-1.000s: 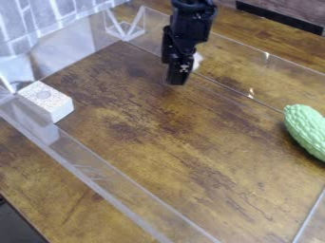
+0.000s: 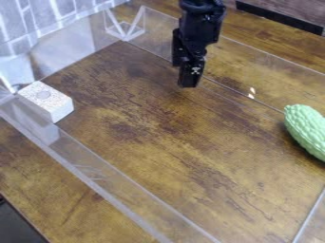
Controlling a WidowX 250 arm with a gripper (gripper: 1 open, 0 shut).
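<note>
My dark gripper point(image 2: 188, 74) hangs at the top centre, over the back part of the wooden tray floor, its fingers pointing down. It looks open, though the fingertips are small here; nothing shows held in it. A white block point(image 2: 46, 102) lies at the left, and a pale green bumpy vegetable toy point(image 2: 306, 131) lies at the right edge.
Clear plastic walls point(image 2: 117, 190) border the wooden floor point(image 2: 172, 161). A quilted whitish cloth point(image 2: 45, 28) is beyond the back left wall. The middle and front of the floor are clear.
My gripper has shifted slightly to the right. The block and the green toy have not moved.
</note>
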